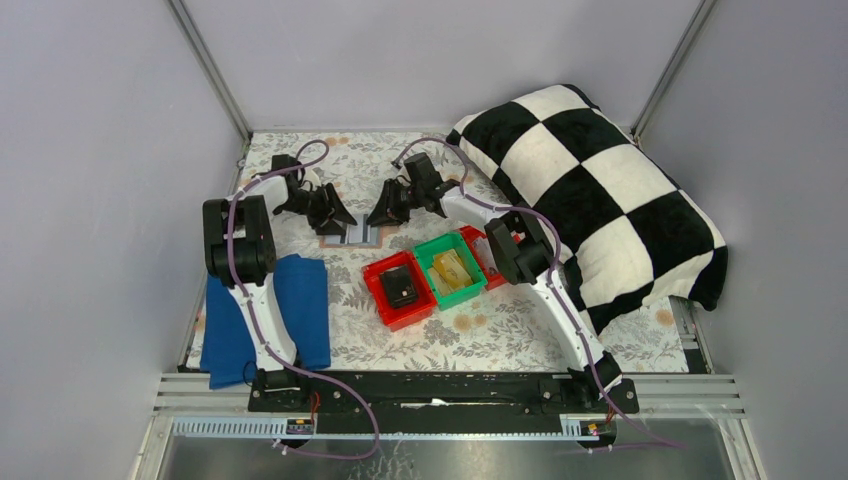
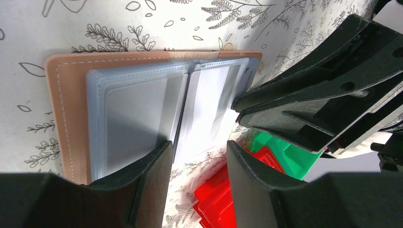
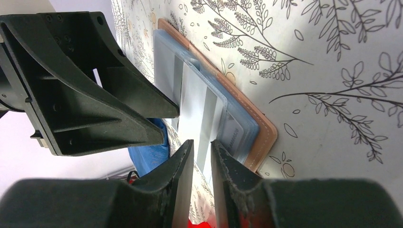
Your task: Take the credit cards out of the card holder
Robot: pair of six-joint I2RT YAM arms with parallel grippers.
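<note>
The card holder [image 1: 352, 240] lies opened flat on the floral cloth, with a tan stitched cover [image 2: 71, 109] and clear plastic sleeves. Within one sleeve is a white card; another card [image 3: 231, 135] with lettering shows through the outer sleeve in the right wrist view. Over the spread sleeves my left gripper is open, its fingertips apart and nothing seen held. My right gripper is at the holder's right half, its fingers parted by a narrow gap. Whether a sleeve edge lies in that gap is unclear.
In front of the holder stand a red bin [image 1: 402, 314] with a black item, a green bin [image 1: 474, 290] with a yellow item, and another red bin [image 1: 497, 281]. A blue cloth [image 1: 305, 310] lies left; a checkered cushion [image 1: 610, 190] fills the right.
</note>
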